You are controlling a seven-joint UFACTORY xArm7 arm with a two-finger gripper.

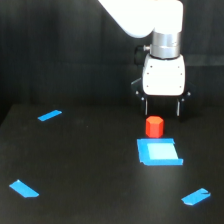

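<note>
A small red block stands on the dark table, just behind a blue-bordered square with a white middle. Above and slightly behind the block is my gripper, pointing down from the white arm. Its dark fingers are spread wide, and nothing shows held between them. The block appears below the fingertips, a little left of the middle of the gap; the exact height between them is hard to judge.
Blue tape strips lie at the back left, front left and front right. The table's left and middle are otherwise clear. A dark backdrop rises behind the arm.
</note>
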